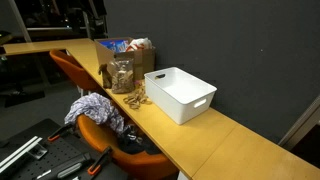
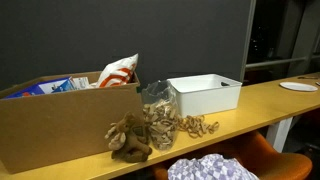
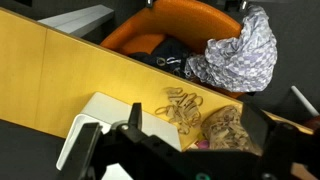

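My gripper stands open in the wrist view, its dark fingers apart at left and right, with nothing held between them. It is above the table. Below lie loose tan, curled pieces (image 3: pixel 180 105) and a clear bag of similar brown pieces (image 3: pixel 225 128). An empty-looking white bin (image 1: pixel 180 92) sits on the table to one side of the pieces. In exterior view 2 the bag (image 2: pixel 160 115) stands between the bin (image 2: pixel 205 96) and a brown, furry-looking item (image 2: pixel 128 138).
A cardboard box (image 2: pixel 60 130) filled with packets stands beside the bag. The wooden table (image 1: pixel 225 150) is clear to the right of the bin. An orange chair (image 1: pixel 97 135) with a patterned cloth (image 3: pixel 240 58) on it stands at the table's edge.
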